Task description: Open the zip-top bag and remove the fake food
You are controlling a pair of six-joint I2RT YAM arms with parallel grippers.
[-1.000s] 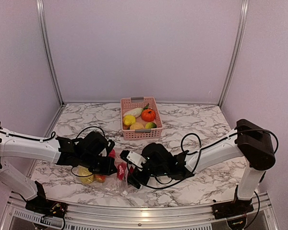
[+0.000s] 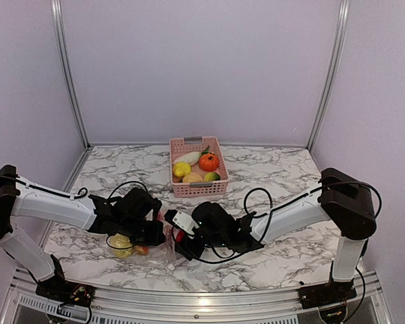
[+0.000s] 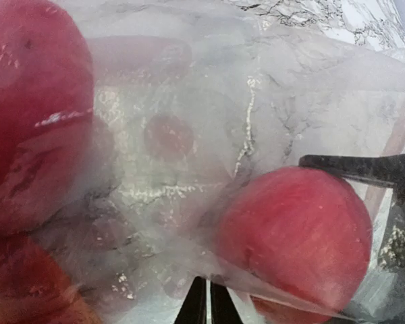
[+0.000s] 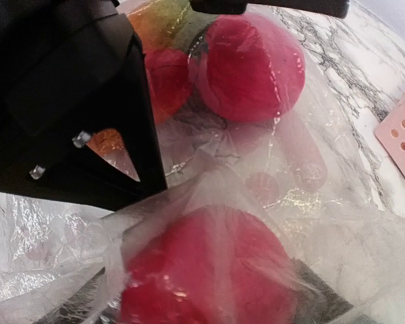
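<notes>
The clear zip top bag (image 2: 163, 257) lies at the front of the table, with red and yellow fake food in it. My left gripper is shut on the bag's plastic edge, its fingertips close together. Inside the bag mouth, my right gripper has its fingers (image 4: 317, 290) spread on either side of a red fruit (image 4: 209, 263), under clear plastic. Whether they press on it cannot be told. In the left wrist view one right finger touches the top of this red fruit (image 3: 297, 236). Another red fruit (image 4: 253, 67) sits deeper in the bag.
A pink basket (image 2: 200, 191) stands behind the grippers, holding several foods, among them a yellow lemon (image 2: 181, 169) and an orange tomato (image 2: 208, 161). Both arms are close together over the bag. The table's right side is clear.
My right gripper has moved a little left, toward the left gripper and into the bag mouth. The left gripper has shifted slightly right. The basket stays put.
</notes>
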